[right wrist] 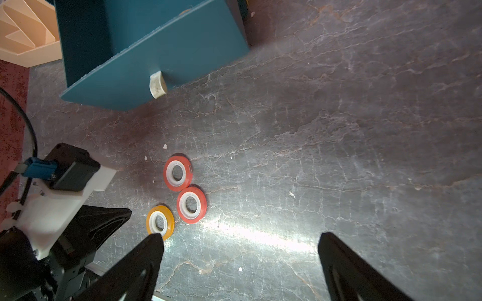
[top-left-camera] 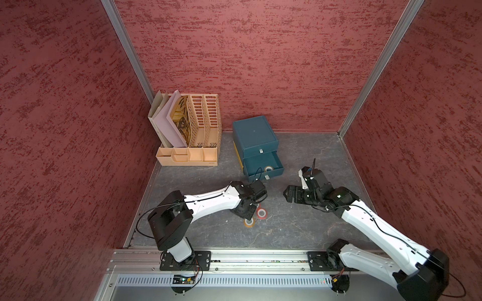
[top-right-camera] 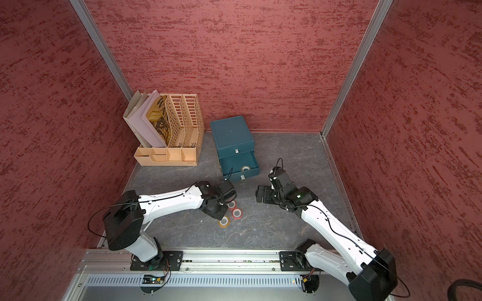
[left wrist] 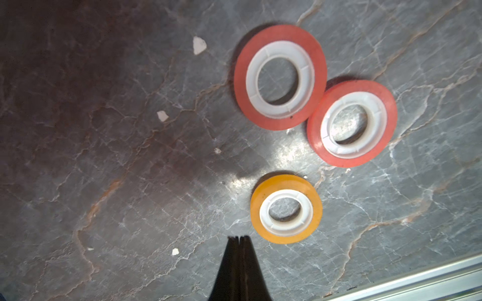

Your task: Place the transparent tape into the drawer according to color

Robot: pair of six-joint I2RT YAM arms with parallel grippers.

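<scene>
A yellow tape roll [left wrist: 261, 206] lies flat on the table, outside my left gripper, whose fingers are shut with nothing between them. In the right wrist view that gripper stands raised and to the left of the yellow roll [right wrist: 169, 226]. Two red tape rolls, the larger-looking one [left wrist: 245, 92] and its neighbour [left wrist: 385, 131], lie touching each other beyond it. The blue-green drawer [top-left-camera: 273, 174] is pulled out and has a tape roll [top-left-camera: 268, 168] inside. My right gripper is wide open and empty above bare table.
A blue-green cabinet [top-left-camera: 255, 133] stands at the back centre, its upper drawer closed. Left of it is a wooden organizer [top-left-camera: 188, 156] with folders. The table right of the rolls is clear. A metal rail [left wrist: 426, 281] runs along the front edge.
</scene>
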